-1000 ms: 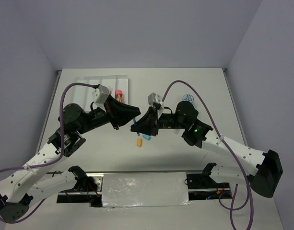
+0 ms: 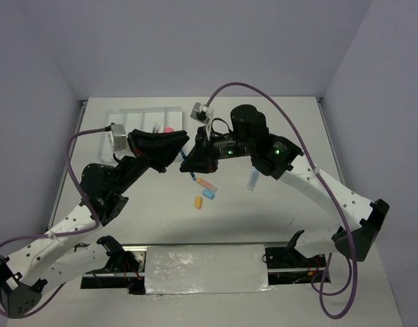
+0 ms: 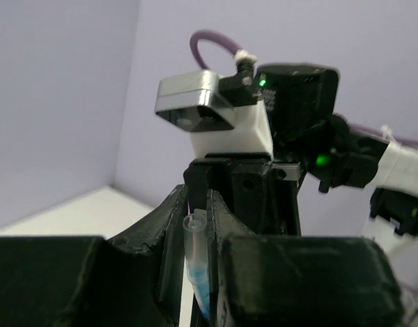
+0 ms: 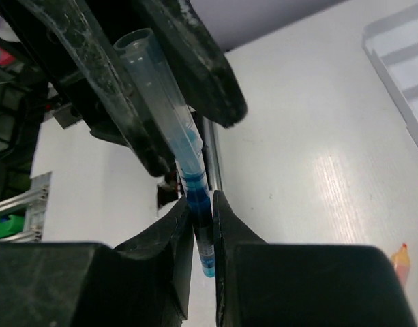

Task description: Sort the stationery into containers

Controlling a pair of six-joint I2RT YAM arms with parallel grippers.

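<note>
A slim clear-and-blue pen point(image 4: 204, 238) spans the two grippers, tilted, above the table. My left gripper point(image 2: 178, 146) is shut on its clear end; in the left wrist view, that end shows between the left fingers. At the pen's blue part is my right gripper point(image 2: 189, 162), whose fingers point(image 4: 226, 225) stand close on either side. Whether they press on it cannot be told. The white divided tray point(image 2: 108, 146) lies behind the left arm and holds a red item point(image 2: 168, 129). A pink piece point(image 2: 206, 184), a blue block point(image 2: 208, 193) and an orange block point(image 2: 198, 201) rest on the table.
A pale blue item point(image 2: 253, 179) lies below the right arm. The front of the white table point(image 2: 229, 221) is clear. The two grippers nearly touch, leaving little room between them. Purple cables point(image 2: 290, 122) loop over both arms.
Both grippers have shifted left and toward the back of the table together, with the pen still between them. The pink piece has come into fuller view.
</note>
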